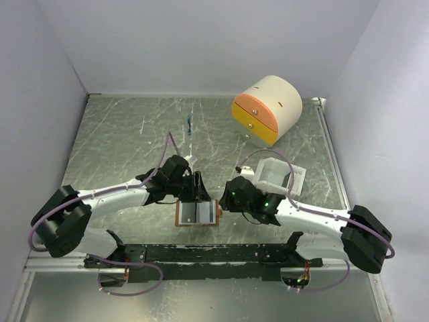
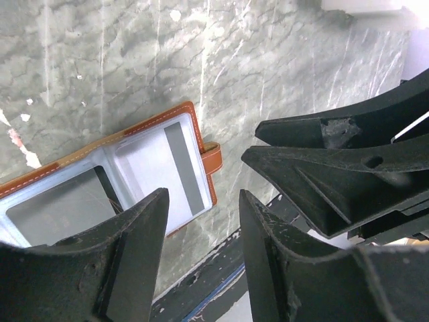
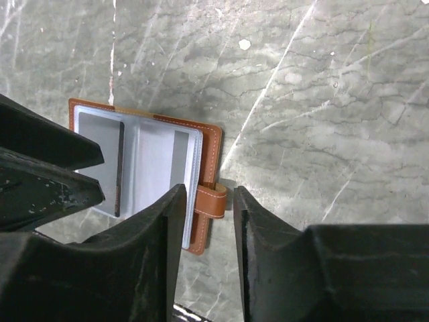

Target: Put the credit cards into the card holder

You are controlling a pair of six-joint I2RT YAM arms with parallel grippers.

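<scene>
The brown card holder (image 1: 197, 222) lies unfolded on the table, with clear sleeves facing up. A white card with a grey stripe (image 2: 142, 161) shows flat under the right sleeve; the left sleeve (image 3: 100, 127) looks grey, and I cannot tell what it contains. Over the holder my left gripper is open, its fingers apart with nothing between them. My right gripper is partly open at the holder's right edge. In the right wrist view the brown strap (image 3: 212, 200) appears between its fingertips, without a visible grip on it.
A white tray (image 1: 299, 169) stands at the right, its contents hard to make out. Behind it is a cream drawer box (image 1: 285, 94) with orange and yellow fronts. A small blue item (image 1: 190, 124) lies far back. Table to the left and back is clear.
</scene>
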